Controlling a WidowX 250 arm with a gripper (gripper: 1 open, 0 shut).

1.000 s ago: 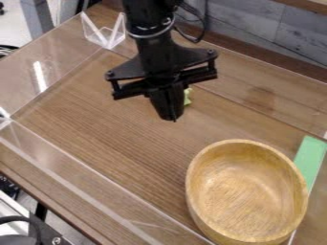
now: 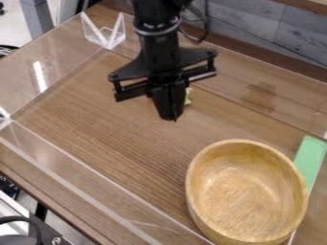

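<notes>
The black robot gripper point(image 2: 170, 107) hangs from the top of the view over the middle of the wooden table, its narrow tip pointing down and shut. Partly hidden behind it is a small yellow-green object point(image 2: 188, 97); whether the two touch cannot be told.
A large wooden bowl point(image 2: 246, 211) sits at the bottom right, beside a green strip point(image 2: 308, 158). Clear plastic pieces stand at the upper left and left edge. A grey backboard point(image 2: 269, 38) runs along the back. The left and centre of the table point(image 2: 102, 153) are otherwise clear.
The arm and gripper have shifted slightly over the last second, with a small tilt in the body. The objects on the table appear unmoved.
</notes>
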